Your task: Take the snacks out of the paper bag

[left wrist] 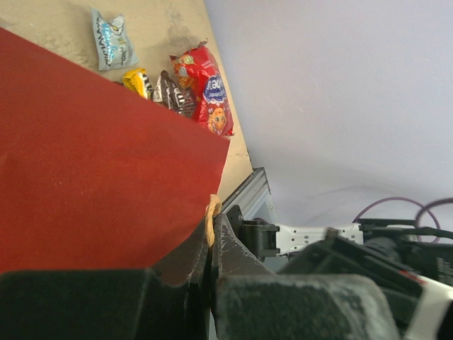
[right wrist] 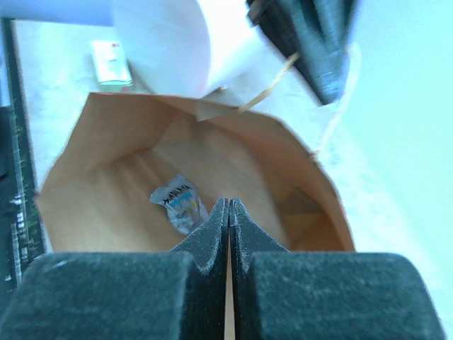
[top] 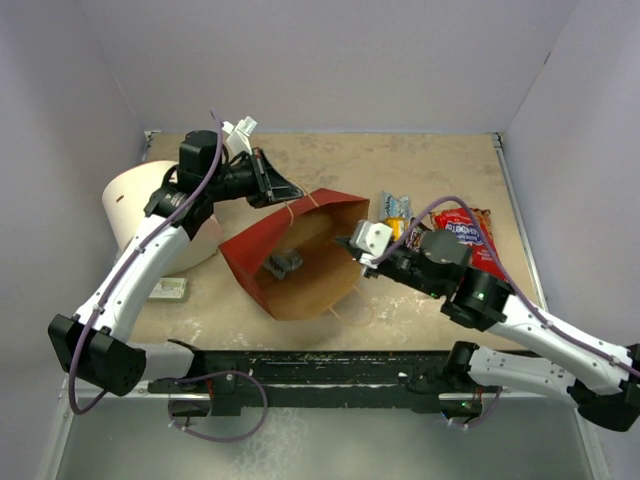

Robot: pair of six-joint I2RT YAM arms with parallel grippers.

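The red paper bag [top: 245, 245] lies on its side, its brown mouth facing right. Deep inside rests the blue Himalaya packet [right wrist: 182, 205], pale and small in the right wrist view. My right gripper is shut with nothing between its fingers, at the bag's mouth and well apart from the packet. At the bag's upper edge, my left gripper is shut on the tan handle cord [left wrist: 211, 207]. Out on the table to the right are a light-blue packet [left wrist: 113, 42], a yellow packet [left wrist: 138, 82], a dark packet [left wrist: 172, 97] and a red snack bag [left wrist: 212, 92].
A large white cylinder [top: 125, 215] stands behind the left arm. A small pale box [top: 169, 289] sits at the table's left front. Behind the bag, the tabletop [top: 330, 158] is clear. The right arm partly covers the snacks from above.
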